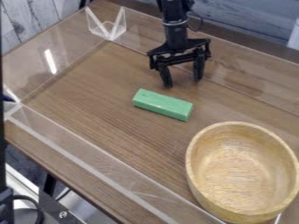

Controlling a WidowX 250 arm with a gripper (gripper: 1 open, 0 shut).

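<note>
My black gripper [180, 61] hangs at the top centre of the camera view, its dark fingers spread open low over the wooden table [93, 131]. A green rectangular block [163, 105] lies on the table below it, apart from the fingers. Nothing sits among the dark fingers.
A large beige round bowl [240, 171] fills the lower right. A clear plastic object [107, 24] stands at the upper left, beside the table's transparent edge. Black cables lie at the bottom left. The middle-left of the table is clear.
</note>
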